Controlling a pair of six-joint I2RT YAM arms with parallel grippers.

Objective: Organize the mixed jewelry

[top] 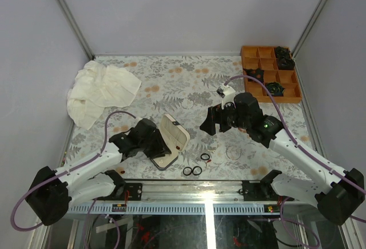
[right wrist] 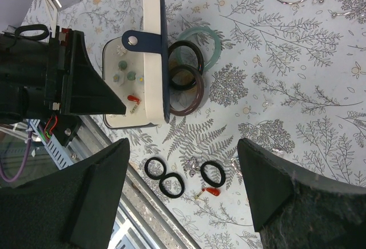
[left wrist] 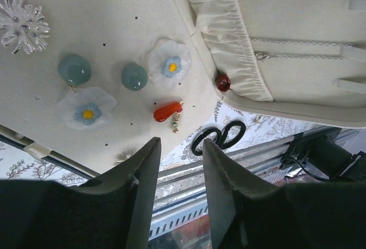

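Observation:
My left gripper hangs over the cream jewelry case (right wrist: 153, 89), fingertips slightly apart, nothing visible between them. Below are a silver snowflake piece (left wrist: 23, 23), green beads (left wrist: 134, 77), white flower pieces (left wrist: 86, 112), an orange drop piece (left wrist: 167, 111), a dark red bead (left wrist: 222, 82) and silver chains (left wrist: 303, 57) in the lid. My right gripper stands open above the table, right of the case. Below it lie black rings (right wrist: 213, 173), a red drop piece (right wrist: 213, 191) and small silver pieces.
An orange compartment tray (top: 269, 69) with black bundles stands at back right. A white cloth (top: 100, 92) lies at back left. Green, black and brown bangles (right wrist: 194, 95) lie by the case. The back middle of the table is clear.

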